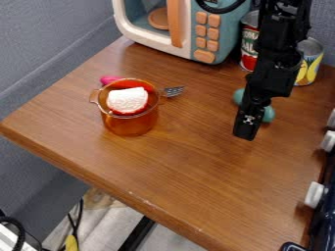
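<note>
My black gripper (248, 125) hangs low over the wooden table, right of the pot and in front of a green cucumber-like object (267, 114), which it partly hides. Whether its fingers are open or shut is not clear. An orange-red pot (127, 125) stands at the middle left with a white item (127, 98) in it. A fork (173, 91) and a pink object (109, 79) lie near the pot.
A toy microwave (210, 39) stands at the back, with cans (308, 71) behind my arm to the right. A stove (319, 206) borders the right edge. The front of the table (170, 176) is clear.
</note>
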